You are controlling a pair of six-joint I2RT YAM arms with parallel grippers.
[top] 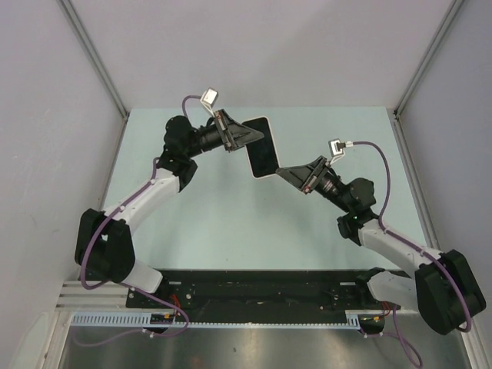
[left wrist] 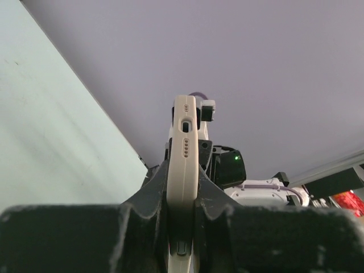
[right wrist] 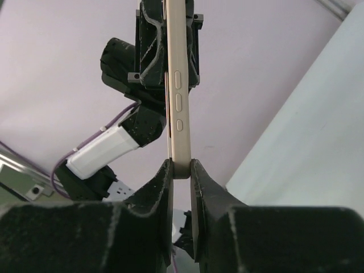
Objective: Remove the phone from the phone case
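Note:
Tilted above the table, the phone (top: 261, 157) has its black screen facing up and a pale beige case (left wrist: 183, 151) around it. My left gripper (top: 258, 134) is shut on the cased phone from the left, near its upper part. At the lower right corner, my right gripper (top: 280, 171) has its fingertips on both sides of the case, closed in against it. In the right wrist view the case's side buttons (right wrist: 178, 102) show, and its end sits between the fingertips. The case's port opening shows in the left wrist view. The phone's back is hidden.
The pale table (top: 231, 223) is clear below the phone and to both sides. Grey walls (top: 254, 54) stand behind and at the sides. A purple cable (top: 388, 184) loops beside the right arm.

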